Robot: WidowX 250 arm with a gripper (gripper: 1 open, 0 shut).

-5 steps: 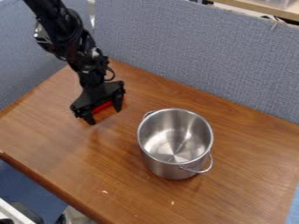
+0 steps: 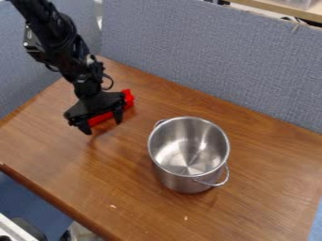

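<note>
My black gripper (image 2: pixel 101 122) is low over the left part of the wooden table, beside and partly in front of a red object (image 2: pixel 126 97) that lies mostly hidden behind it. Whether the fingers are open or closed on the red object is unclear at this size. A steel pot (image 2: pixel 189 151) with two wire handles stands to the right, apart from the gripper.
The wooden table (image 2: pixel 251 207) is bare to the right and at the front. Grey padded walls (image 2: pixel 214 56) line the back and left. A pale shelf edge is at the top right.
The gripper has shifted slightly left and down, and more of the red object shows to its right. The pot has not moved.
</note>
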